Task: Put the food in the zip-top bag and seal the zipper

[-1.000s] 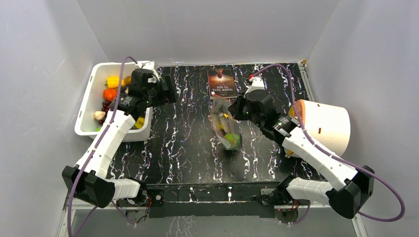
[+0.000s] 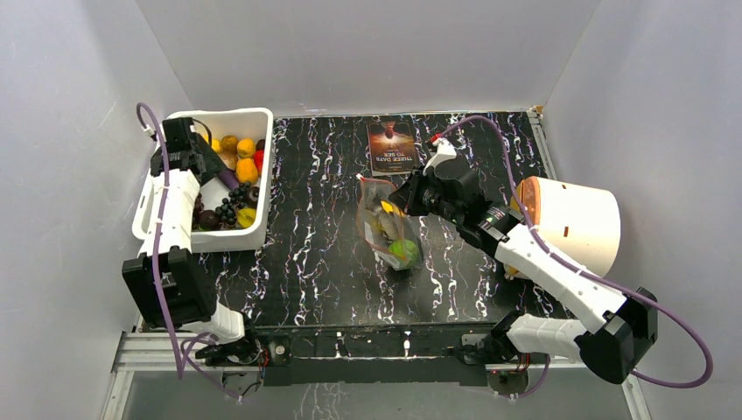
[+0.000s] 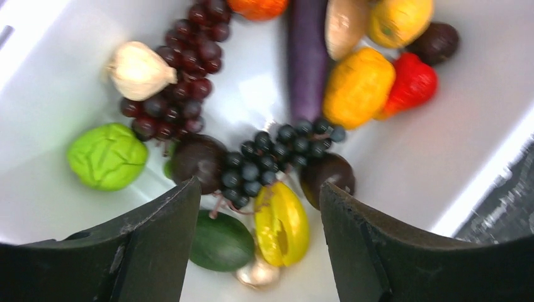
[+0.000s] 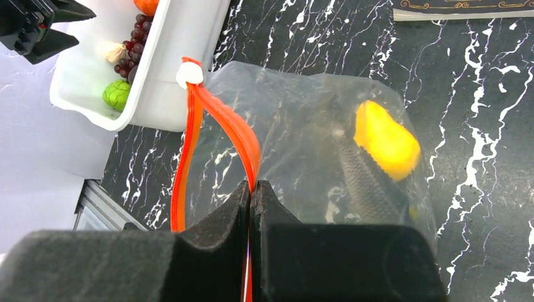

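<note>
A clear zip top bag [image 2: 374, 229] with an orange-red zipper edge stands near the middle of the table. In the right wrist view its mouth gapes, and my right gripper is shut on one zipper edge [image 4: 236, 129]. A white slider [image 4: 189, 75] sits at the zipper's end. Inside the bag are a yellow item [image 4: 386, 139], a grey scaly item [image 4: 368, 176] and a green item [image 2: 403, 251]. My left gripper is open over the food bin, nothing between its fingers. Below it lie dark grapes [image 3: 264, 154] and a yellow pepper [image 3: 281, 223].
The white bin [image 2: 259, 201] at the left holds several fruits and vegetables, including red grapes [image 3: 189, 63], an eggplant [image 3: 307, 56] and a green cabbage [image 3: 107, 156]. A book [image 2: 392, 147] lies at the back. Beside the right arm sits a cream cylinder [image 2: 573, 226]. Table between bin and bag is clear.
My left arm has swung left from the bin's right rim to over the bin. The right gripper and bag have shifted slightly left.
</note>
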